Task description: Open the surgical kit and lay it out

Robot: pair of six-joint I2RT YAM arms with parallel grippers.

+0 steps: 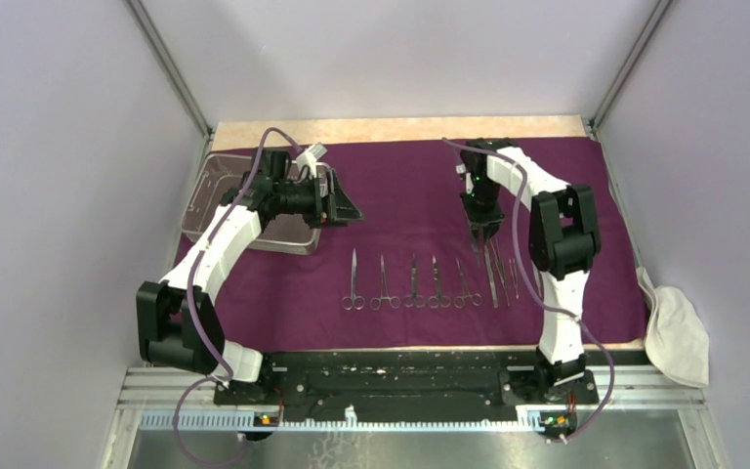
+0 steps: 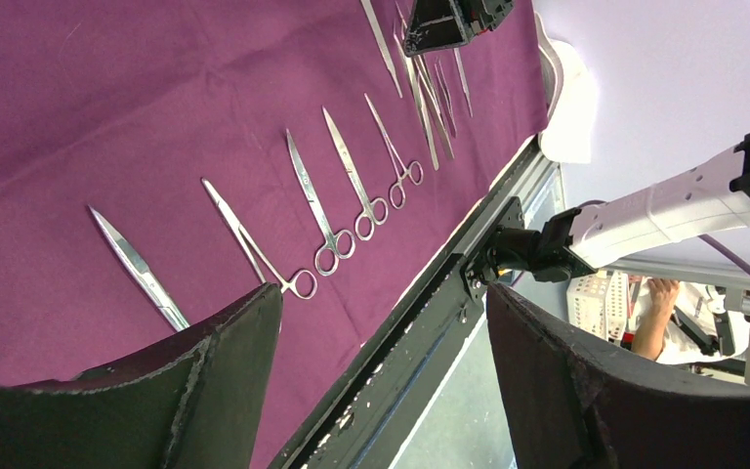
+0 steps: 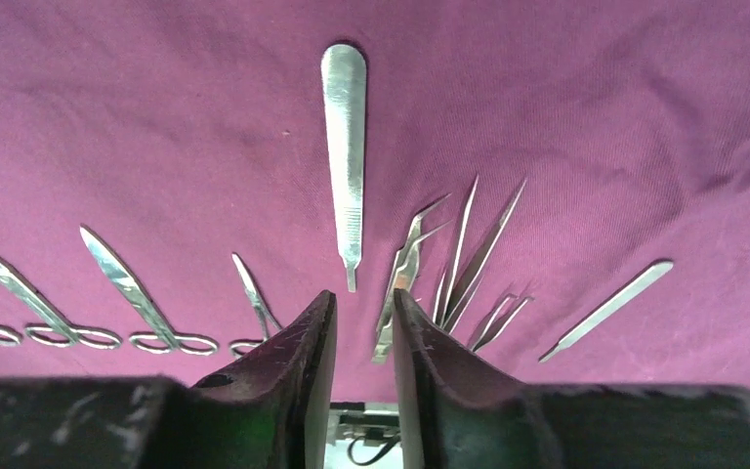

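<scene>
A row of scissors and clamps lies along the front middle of the purple cloth. To their right are several tweezers and slim steel instruments. A flat handle lies alone just ahead of my right gripper, which is over this group with nothing seen in its grasp; its fingertips stand somewhat apart. A smaller blade-like tool lies further right. My left gripper hangs over the left part of the cloth by the tray, open and empty.
The steel tray stands at back left, partly under the left arm. A folded white cloth lies beyond the right edge. The back middle of the purple cloth is clear.
</scene>
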